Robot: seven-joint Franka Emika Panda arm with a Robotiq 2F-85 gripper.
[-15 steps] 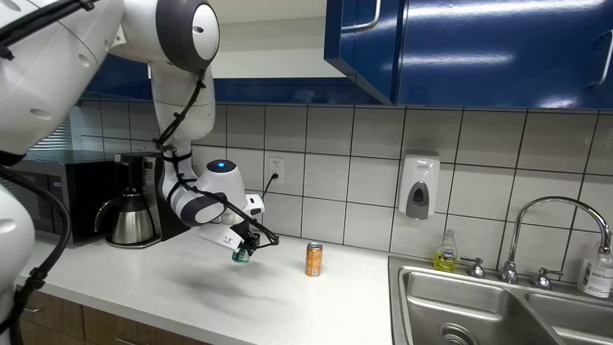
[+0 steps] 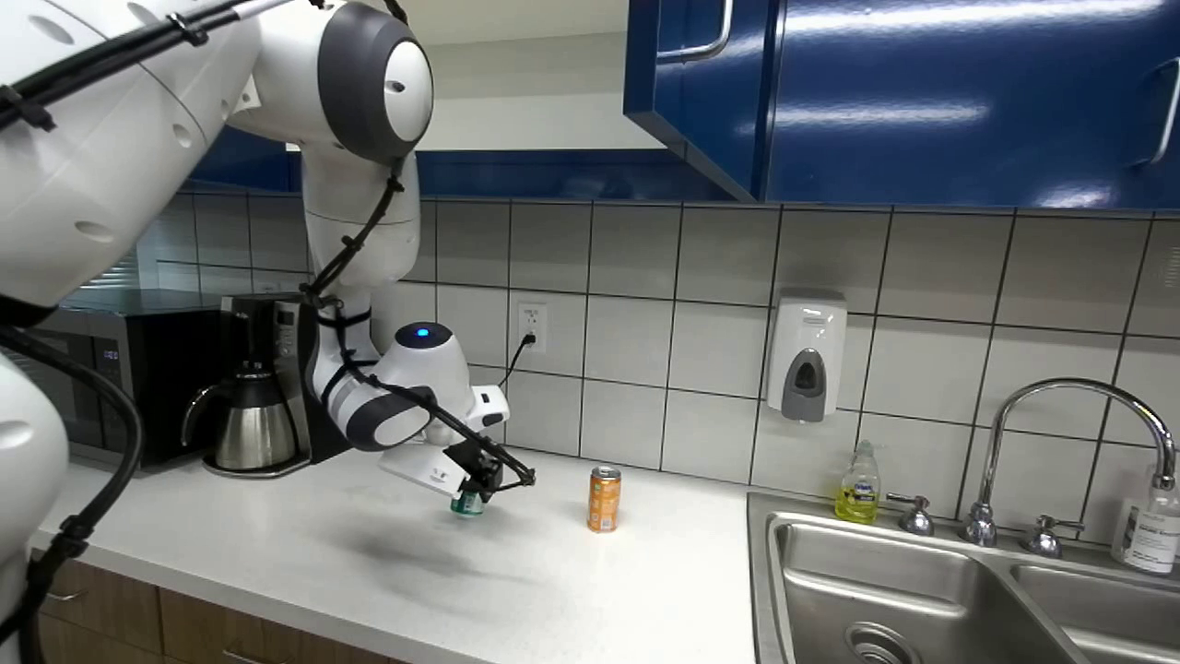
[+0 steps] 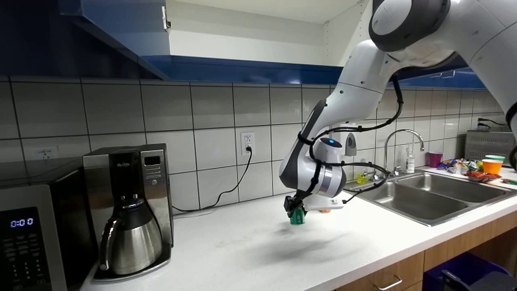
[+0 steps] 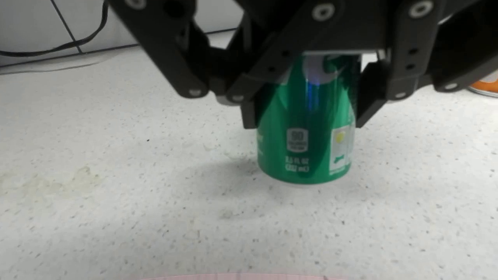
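Observation:
A green can [image 4: 305,140] is upright between the black fingers of my gripper, which is shut on its sides. The can's lower half shows in the wrist view; its top is hidden behind the gripper. In exterior view 1 the can [image 2: 467,504] is low over the white counter, left of an orange can [image 2: 604,500] standing upright by itself. From exterior view 2, the green can [image 3: 297,216] shows below the gripper [image 3: 294,206], in front of the back wall. Whether its base touches the counter I cannot tell.
A coffee maker [image 3: 157,194] with a steel carafe [image 2: 256,426] and a microwave [image 3: 29,233] stand to the left. The sink [image 2: 885,564] is on the right, with yellow soap [image 2: 857,487] behind it. Bare counter [image 2: 332,553] lies in front of the gripper.
My gripper and the green can have come down slightly, with the can a touch further right in exterior view 1. The orange can has not moved.

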